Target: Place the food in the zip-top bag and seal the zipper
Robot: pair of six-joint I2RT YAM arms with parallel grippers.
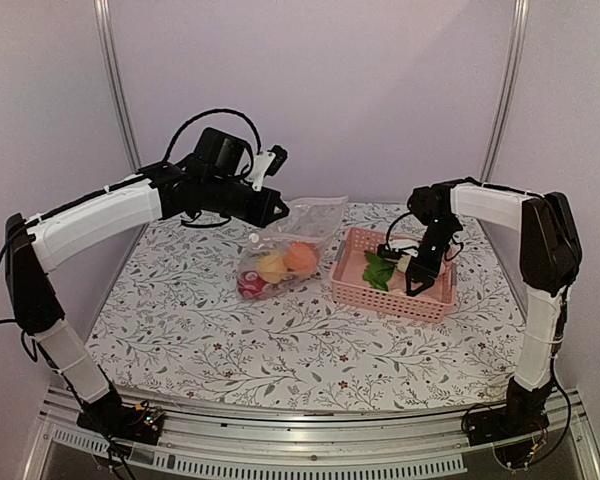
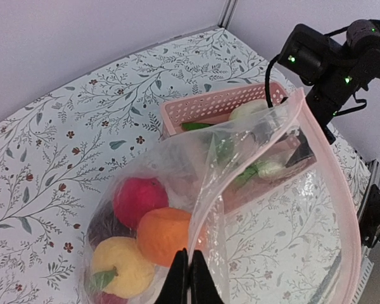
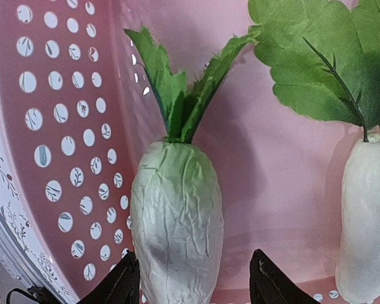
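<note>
The clear zip top bag [image 1: 325, 215] stands on the table with its mouth spread. Red [image 2: 139, 201], orange [image 2: 168, 235] and yellow [image 2: 121, 266] food pieces lie inside it. My left gripper is shut on the bag's rim, the film running between its fingertips. Inside the pink basket [image 1: 390, 305], my right gripper is open, with its fingers on either side of a white radish [image 3: 177, 221] with green leaves. A gap shows between the radish and the right-hand finger [image 3: 272, 278]. Another white radish [image 3: 370, 215] lies to the right in the right wrist view.
The basket's perforated wall [image 3: 63, 145] runs close beside the radish on the left in the right wrist view. The front of the patterned table [image 1: 280, 360] is bare. Bag and basket stand close together.
</note>
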